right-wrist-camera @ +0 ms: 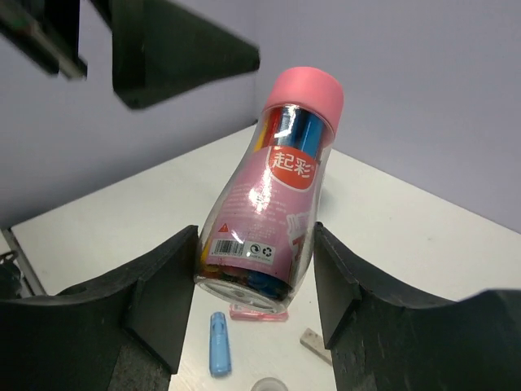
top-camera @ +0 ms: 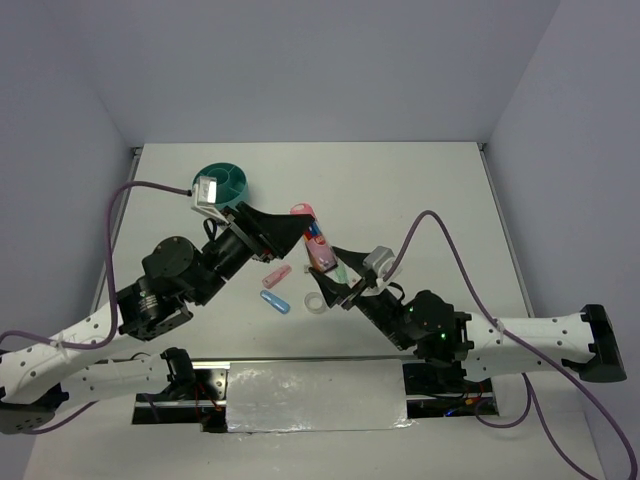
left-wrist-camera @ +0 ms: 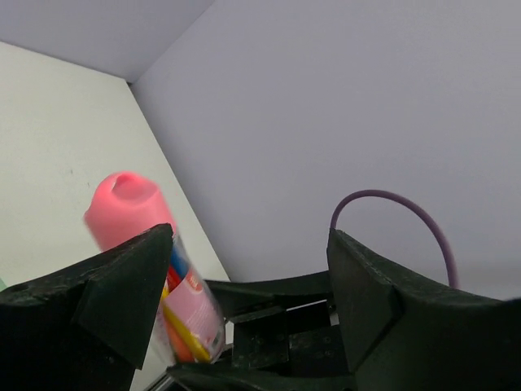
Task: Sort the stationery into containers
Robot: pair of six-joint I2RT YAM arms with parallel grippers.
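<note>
My right gripper is shut on the lower end of a clear tube of coloured pencils (right-wrist-camera: 264, 191) with a pink cap. Held above the table, the tube tilts, its cap pointing up and away. In the top view, the left gripper (top-camera: 308, 226) is beside the tube's upper part and partly covers it. The left wrist view shows its fingers (left-wrist-camera: 122, 301) spread apart, the tube (left-wrist-camera: 191, 305) near one finger and not clasped between them. A teal round container (top-camera: 221, 182) with compartments stands at the table's back left.
On the table lie a pink item (top-camera: 277, 277), a blue item (top-camera: 275, 301), a tape roll (top-camera: 315, 304) and a small greyish block (right-wrist-camera: 316, 345). The table's back right is clear. Both arms are close together over the middle.
</note>
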